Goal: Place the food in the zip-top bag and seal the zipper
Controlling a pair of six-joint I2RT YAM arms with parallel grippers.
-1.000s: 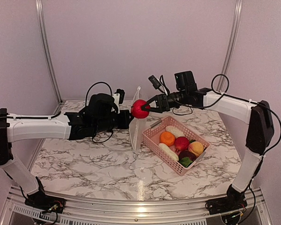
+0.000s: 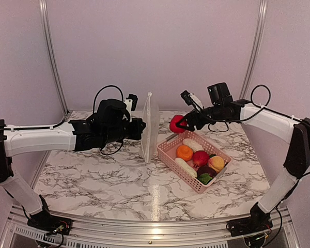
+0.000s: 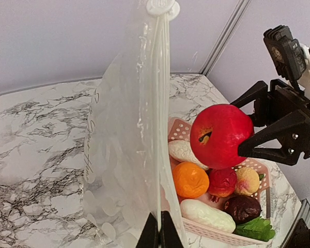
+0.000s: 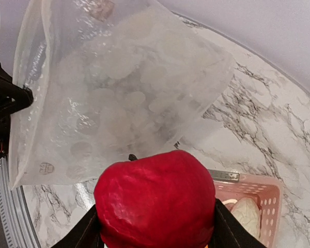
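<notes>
The translucent zip top bag (image 2: pixel 150 126) hangs upright from my left gripper, whose fingers are shut on its edge; the bag's opening looks narrow in the left wrist view. My right gripper is shut on a red apple-like fruit (image 3: pixel 221 135), held in the air to the right of the bag, over the back of the pink basket (image 2: pixel 169 163). In the basket lie an orange (image 3: pixel 190 180), a red fruit (image 2: pixel 200 158), a peach (image 2: pixel 215 163), pale long pieces (image 3: pixel 207 216), a dark item (image 2: pixel 204 170) and greens (image 3: pixel 254 229).
The marble table (image 2: pixel 103 186) is clear at the front and left of the basket. Walls and aluminium rails bound the back and sides.
My right gripper has moved with the red fruit to the right, away from the bag and toward the basket. The bag has shifted slightly.
</notes>
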